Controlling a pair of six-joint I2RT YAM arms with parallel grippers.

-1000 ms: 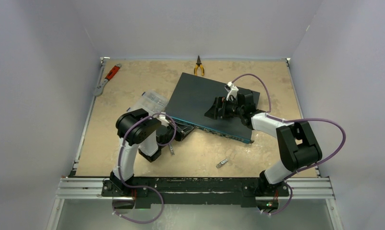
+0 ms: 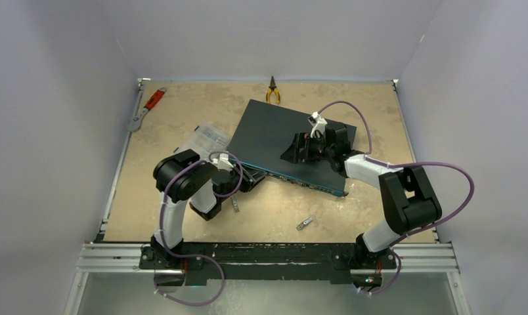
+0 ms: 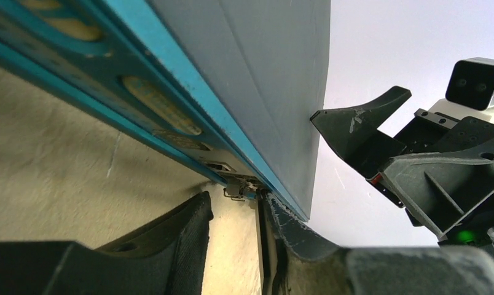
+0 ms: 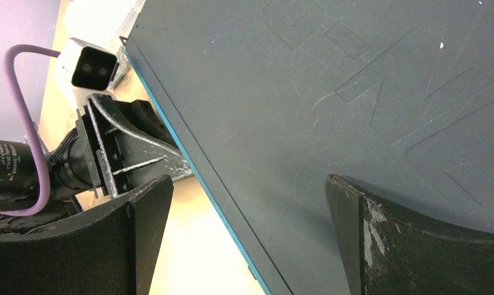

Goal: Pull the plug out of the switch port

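The dark switch [image 2: 274, 134] lies flat on the table, its blue-edged port side turned to the front. In the left wrist view, a small metal plug [image 3: 237, 187] with a wire bail protrudes from a port near the end of that side. My left gripper is part open at the plug, one fingertip on either side. The right-hand fingertip is close to the plug, the left-hand one leaves a gap; contact cannot be made out. Over the switch's top, my right gripper stands wide open with nothing between its fingers.
Two small metal modules [image 2: 305, 224] [image 2: 235, 205] lie on the table in front of the switch. A clear plastic box [image 2: 207, 140] is left of it. Pliers [image 2: 272, 90] and a red-handled tool [image 2: 147, 109] lie at the back. The front right table is free.
My right arm and the switch have stayed still.
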